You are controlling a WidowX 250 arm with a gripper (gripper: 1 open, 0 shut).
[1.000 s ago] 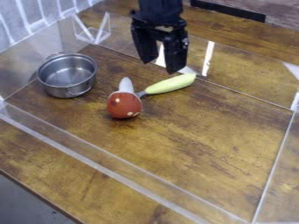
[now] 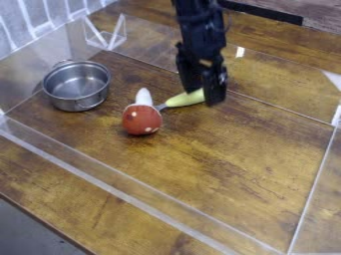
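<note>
My dark gripper [image 2: 205,78] hangs over the pale green corn-like piece [image 2: 184,100], hiding its far end; it is blurred, so whether it is open or shut is unclear. A red round object [image 2: 142,121] lies left of that piece, with a white item [image 2: 144,97] and what looks like a utensil behind it. A steel pot [image 2: 76,86] stands at the left.
The wooden table [image 2: 226,189] is clear at the front and right. Transparent low borders run along its sides, and a white railing [image 2: 34,25] is at the back left.
Over the last second the gripper has come down and to the right over the pale green piece, now covering part of it. The other objects look unmoved.
</note>
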